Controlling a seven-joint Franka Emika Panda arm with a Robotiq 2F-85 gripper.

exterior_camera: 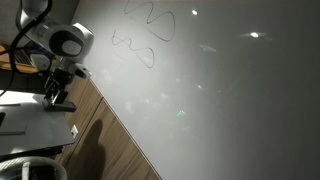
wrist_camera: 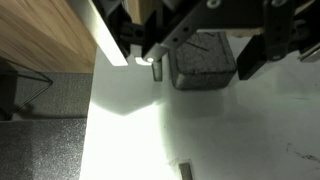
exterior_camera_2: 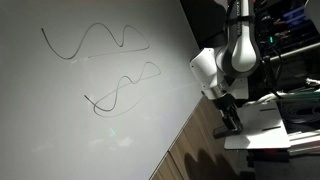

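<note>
A dark grey block (wrist_camera: 203, 62), which looks like a board eraser, lies on the white tabletop (wrist_camera: 130, 130). In the wrist view my gripper is over it, partly open, with a finger on either side of the block. Whether the fingers touch it cannot be made out. Exterior view 1 has the gripper (exterior_camera: 58, 94) low at the left, right above the dark block (exterior_camera: 64, 106). From the other side, the gripper (exterior_camera_2: 229, 112) again stands at the block (exterior_camera_2: 228, 129).
A large whiteboard (exterior_camera: 220, 90) with dark wavy lines (exterior_camera_2: 125, 90) stands beside the table. Wood panelling (exterior_camera: 115, 145) runs below it. A small dark stick (wrist_camera: 185, 172) lies on the tabletop, clear of the block.
</note>
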